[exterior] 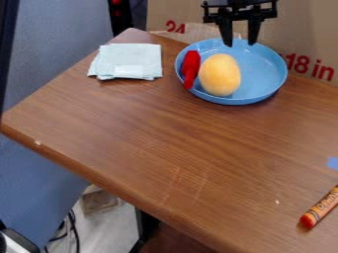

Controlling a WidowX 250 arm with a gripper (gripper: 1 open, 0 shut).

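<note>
My black gripper (239,30) hangs at the top of the view over the back of a blue plate (259,85), its two fingers apart with nothing visible between them. On the plate rest a yellow oval object (219,75) and, left of it, a red pepper-like object (191,67). A folded pale cloth (126,61) lies on the wooden table (145,148) left of the plate. An orange crayon-like stick (321,207) lies at the right edge.
Cardboard (310,30) stands behind the table. The table's middle and front are clear. A small blue patch (331,163) shows at the right edge. The table's left edge drops off to the floor.
</note>
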